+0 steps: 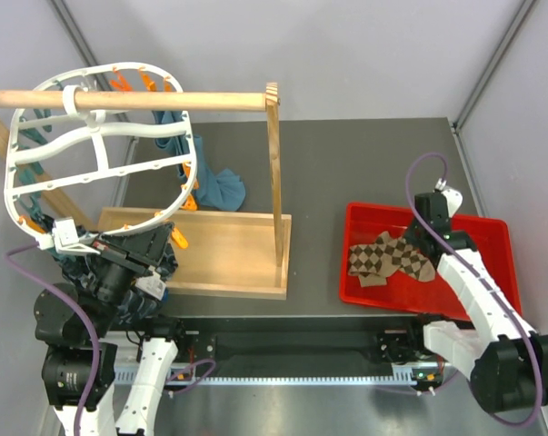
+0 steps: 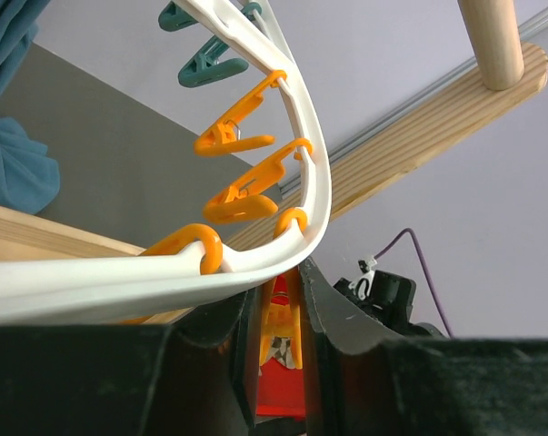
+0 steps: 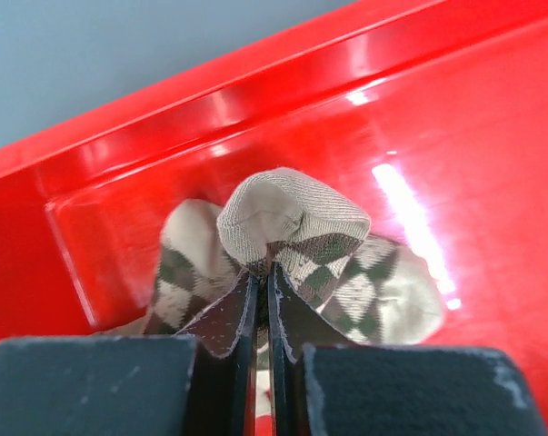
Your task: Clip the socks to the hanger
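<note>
A white clip hanger [image 1: 101,163] hangs from a wooden rail with teal and orange clips; blue fabric [image 1: 214,186] and dark patterned fabric hang at it. My left gripper is shut on an orange clip [image 2: 292,336] below the hanger's ring. At the red bin, my right gripper is shut at a checkered sock [image 3: 292,218], whose grey cuff rises at the fingertips. Other checkered sock fabric [image 1: 373,259] lies flat beside and beneath it in the bin.
The wooden stand's post [image 1: 275,173] and open wooden tray [image 1: 228,272] are at centre left. The red bin [image 1: 346,291] is at the right. Grey table [image 1: 328,154] is clear between and behind them.
</note>
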